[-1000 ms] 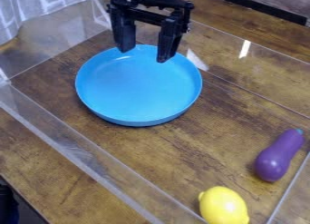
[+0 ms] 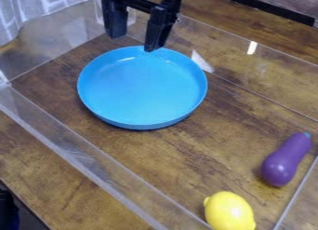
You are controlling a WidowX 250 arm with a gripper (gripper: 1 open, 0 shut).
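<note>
The black gripper [image 2: 136, 27] hovers over the back rim of a blue plate [image 2: 141, 87], its two fingers spread apart with nothing visible between them. The plate is empty and lies on the wooden surface. A purple eggplant [image 2: 285, 159] lies at the right, and a yellow lemon [image 2: 230, 211] at the front right, both well away from the gripper.
Clear plastic walls run along the left and front of the wooden work area [image 2: 224, 131]. The middle right of the surface is free.
The gripper has moved up and slightly left, away from the plate. The plate, eggplant and lemon stay where they were.
</note>
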